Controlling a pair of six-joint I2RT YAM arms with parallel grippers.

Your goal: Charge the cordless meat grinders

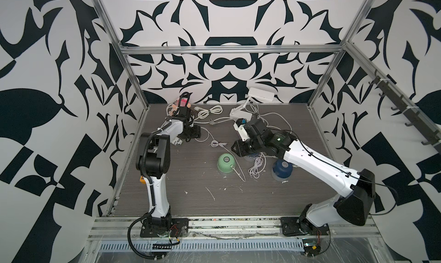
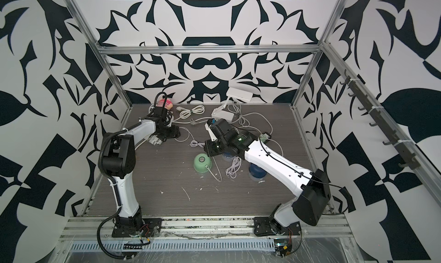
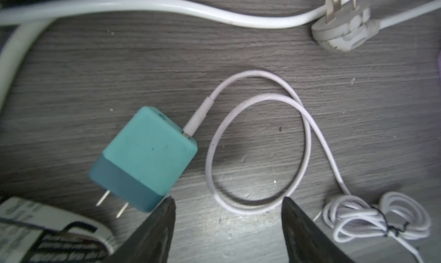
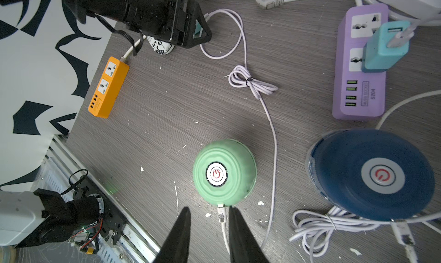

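A teal charger (image 3: 149,148) with two prongs lies on the table in the left wrist view, a thin white cable (image 3: 305,141) plugged into it. My left gripper is open above the table; its left finger (image 3: 158,226) stands to the right of the charger, and only table and cable show between the fingers. The green grinder (image 4: 224,171) has a white plug in its side. In the right wrist view, my right gripper points toward that grinder, its fingers a narrow gap apart; no gripped object shows. The blue grinder (image 4: 367,171) stands to the right.
A purple power strip (image 4: 360,90) holds another teal charger (image 4: 385,47). An orange power strip (image 4: 108,86) lies at the left edge. White cable bundles (image 3: 376,217) and a grey plug (image 3: 342,31) lie around. The front middle of the table is mostly clear, with small scraps.
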